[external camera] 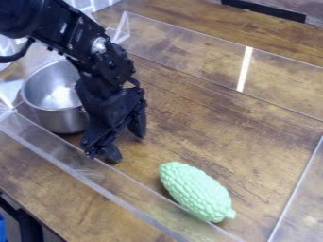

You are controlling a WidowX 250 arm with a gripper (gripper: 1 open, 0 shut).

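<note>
The black gripper (121, 138) hangs low over the wooden table at the left, just in front of and right of a steel pot (51, 93), partly hiding it. Its fingertips are down near the clear barrier at the front. Whether they hold anything or are open is hard to tell in the dark shape. A pale green corn-like object (195, 192) lies at the lower right, apart from the gripper.
Clear plastic walls (280, 80) border the work area at the back, right and front. The middle and right of the wooden table (221, 128) are bare except for the pale green corn-like object.
</note>
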